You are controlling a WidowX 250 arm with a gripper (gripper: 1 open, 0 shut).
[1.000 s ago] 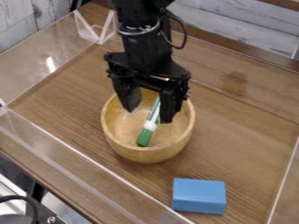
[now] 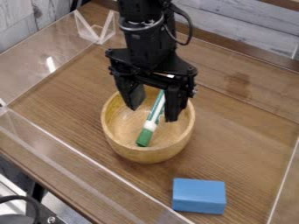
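Observation:
My black gripper [image 2: 152, 101] hangs over a round tan bowl [image 2: 145, 152], its two fingers standing open and wide apart near the bowl's left and right sides. Inside the bowl lies a slim green and white object [image 2: 145, 135], like a marker, slanting between the fingers. Nothing shows held in the gripper.
A blue block [image 2: 198, 195] lies on the wooden table [image 2: 70, 149] in front of the bowl, to the right. The table is otherwise clear to the left and right. A pale ridged wall stands at the back, and a black cable curves at the lower left corner.
The gripper has moved slightly up in the view, toward the back. The bowl, the green object and the blue block have not visibly moved.

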